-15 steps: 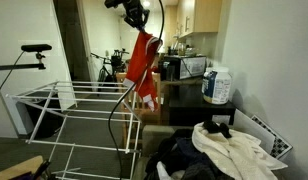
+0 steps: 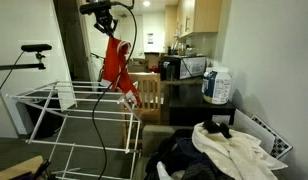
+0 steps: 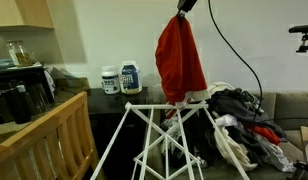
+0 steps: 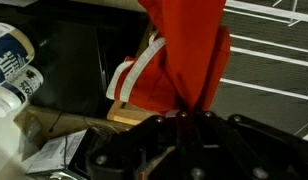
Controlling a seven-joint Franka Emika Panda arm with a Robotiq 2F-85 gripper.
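Note:
A red cloth garment with white stripes hangs from my gripper, shut on its top end. In exterior view 1 the red garment (image 2: 117,68) drapes down near the far right part of the white drying rack (image 2: 79,85), below my gripper (image 2: 113,35). From exterior view 2 the garment (image 3: 181,65) hangs above the rack (image 3: 159,106), its lower end close to the top bars; whether it touches them I cannot tell. The wrist view shows the garment (image 4: 199,40) with its striped edge (image 4: 144,65); the fingertips are hidden by cloth.
A pile of clothes, with a white towel (image 2: 234,150) and dark garments (image 2: 179,158), lies on the couch beside the rack. White tubs (image 2: 217,86) stand on the dark counter. A wooden chair (image 3: 44,145) is close to the rack. Most rack bars are bare.
In exterior view 1 my gripper and the garment have moved left, away from the counter and over the rack. The garment stays in the grip.

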